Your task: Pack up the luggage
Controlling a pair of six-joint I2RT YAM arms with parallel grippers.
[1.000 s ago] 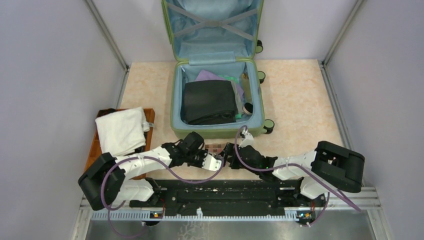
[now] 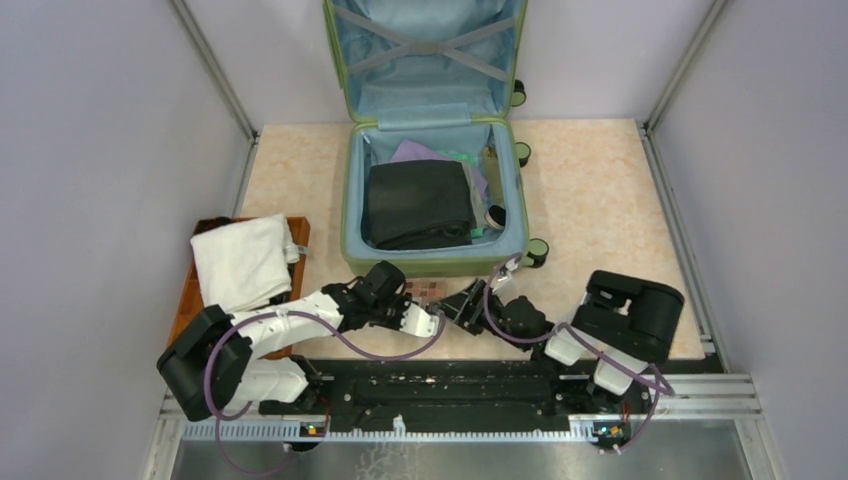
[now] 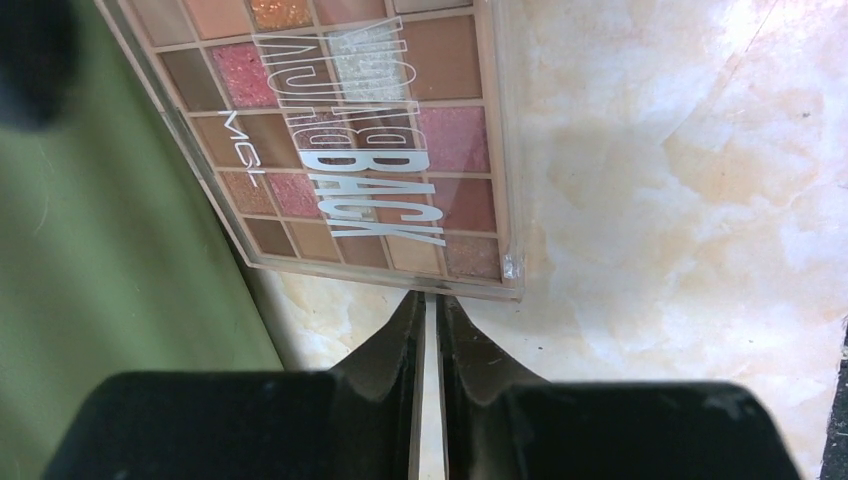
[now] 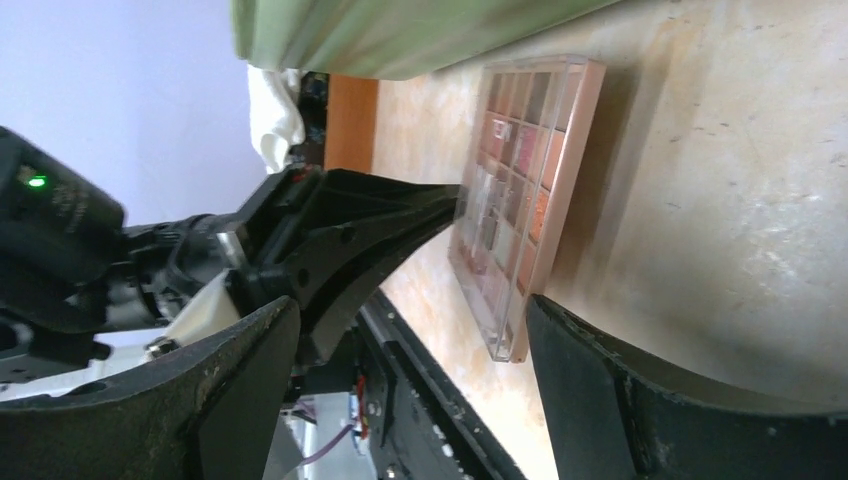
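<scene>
A clear-lidded makeup palette (image 3: 390, 140) rests on the pale worktop just in front of the open suitcase (image 2: 435, 262). My left gripper has its fingertips a narrow gap apart at the palette's edge; in the right wrist view they reach the palette (image 4: 530, 210) from the left, and I cannot tell whether they touch it. My right gripper stands open around the palette's near end, its fingers low in that view. The suitcase holds a folded black cloth (image 2: 418, 200), a purple item and small containers.
An orange tray (image 2: 300, 228) with folded white towels (image 2: 240, 260) stands at the left. The worktop right of the suitcase (image 2: 590, 190) is clear. The suitcase's green side lies close behind the palette, with wheels sticking out at its right.
My right arm has shifted, its rear part moving left and its gripper slightly right. The left arm has barely moved.
</scene>
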